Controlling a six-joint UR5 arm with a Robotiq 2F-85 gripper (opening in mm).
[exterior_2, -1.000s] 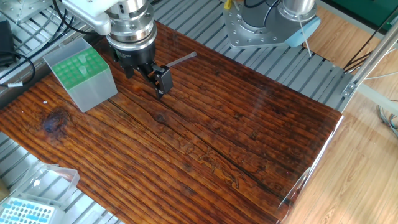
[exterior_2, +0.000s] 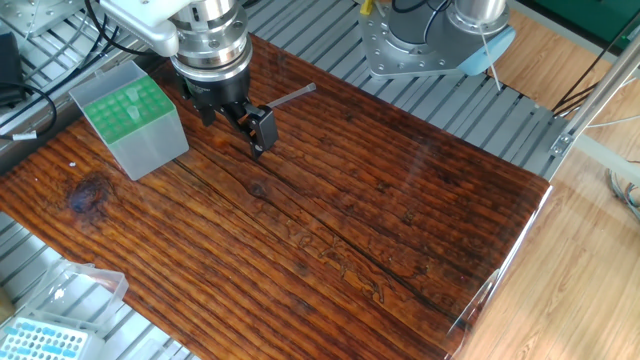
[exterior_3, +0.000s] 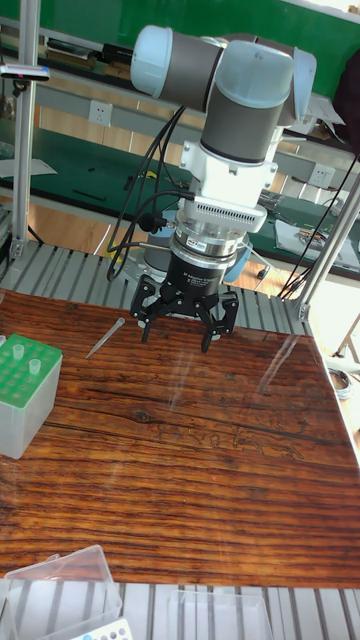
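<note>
My gripper (exterior_2: 232, 136) hangs above the wooden board, its black fingers spread apart and nothing between them. In the other exterior view the gripper (exterior_3: 177, 335) also shows a wide gap. A thin clear pipette tip (exterior_2: 293, 96) lies flat on the board beyond the gripper, partly hidden by it there; the whole tip (exterior_3: 107, 336) shows to the left of the fingers in the other view. A frosted box (exterior_2: 150, 150) with a green perforated top (exterior_2: 115, 118) stands beside the gripper. Two pale tips stand upright in the green top (exterior_3: 43, 352).
The wooden board (exterior_2: 380, 210) is bare across its middle and right. Off its near left edge sit a clear lid (exterior_2: 100, 285) and a white rack with blue spots (exterior_2: 45, 340). A metal base plate (exterior_2: 400, 55) stands behind the board.
</note>
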